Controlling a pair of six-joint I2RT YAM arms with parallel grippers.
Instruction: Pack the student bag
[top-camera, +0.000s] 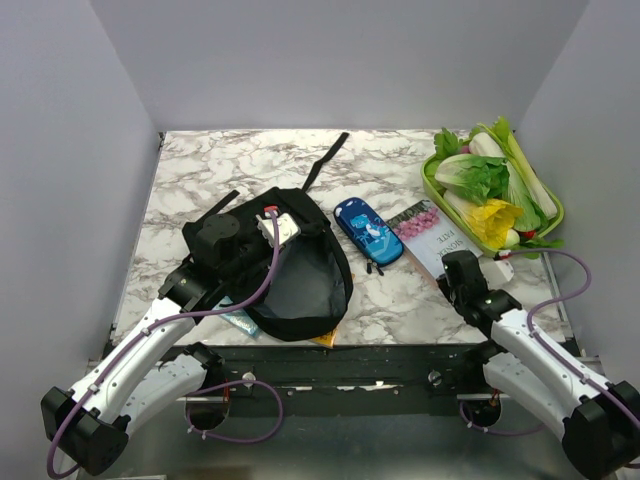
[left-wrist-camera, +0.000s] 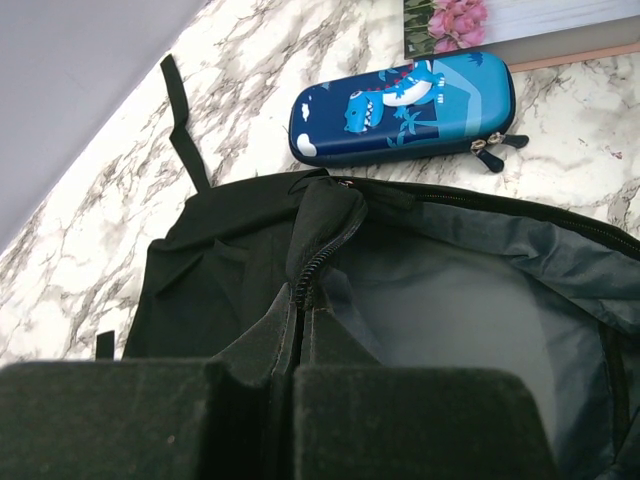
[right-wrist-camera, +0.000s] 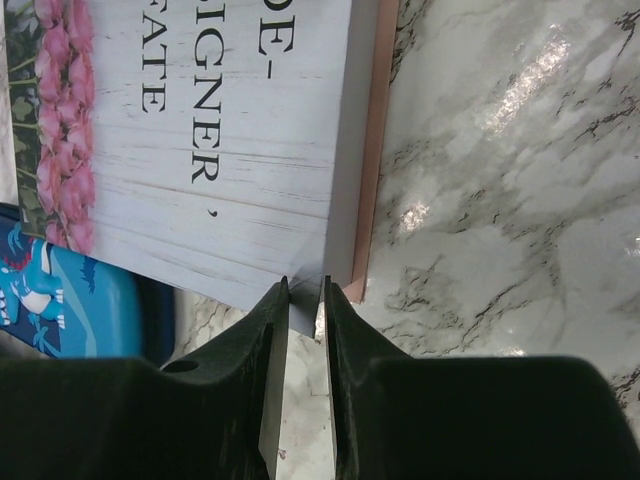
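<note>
The black bag (top-camera: 305, 285) lies unzipped, its grey inside showing. In the left wrist view, my left gripper is shut on the zippered edge of the bag (left-wrist-camera: 325, 225), which runs down between its fingertips. A book (right-wrist-camera: 230, 160) with pink flowers and a white wood-grain cover lies flat on the table. My right gripper is at one corner of the book, with a narrow gap between its fingers and the corner reaching into that gap. Between bag and book rests a blue dinosaur pencil case (top-camera: 368, 232).
A green basket (top-camera: 428, 190) of vegetables stands at the back right, close beyond the book. Flat packets, one light blue (top-camera: 240, 321) and one orange (top-camera: 325, 340), show under the bag's front edge. Marble tabletop is bare behind the bag and in front of the pencil case.
</note>
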